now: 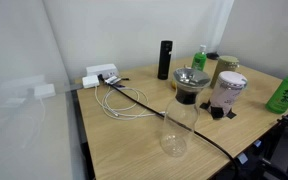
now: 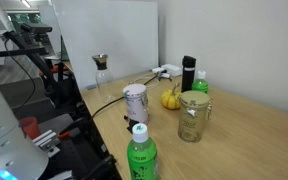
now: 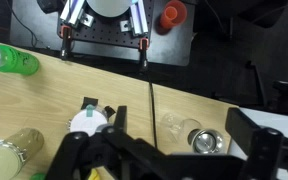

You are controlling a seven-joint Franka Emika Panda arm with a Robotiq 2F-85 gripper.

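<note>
My gripper stands open in the wrist view, its dark fingers wide apart with nothing held between them. Beyond the gap are a clear glass [image 3: 174, 124] and a round metal top [image 3: 207, 141]; how far below they are, I cannot tell. In exterior view 1, the clear glass [image 1: 179, 130] is upright near the front edge, with a metal and black top of its own. Right of that glass sits a pale pink jar [image 1: 227, 92]. Neither exterior view shows the gripper's fingers.
A green bottle [image 2: 142, 155] and a tan tin [image 2: 193, 116] stand near the pink jar. Behind are a yellow object [image 2: 171, 97], a black bottle [image 2: 188, 72] and another green bottle [image 2: 201, 84]. A black cable [image 1: 174, 116] crosses the table [image 1: 119, 150], whose left part is mostly bare.
</note>
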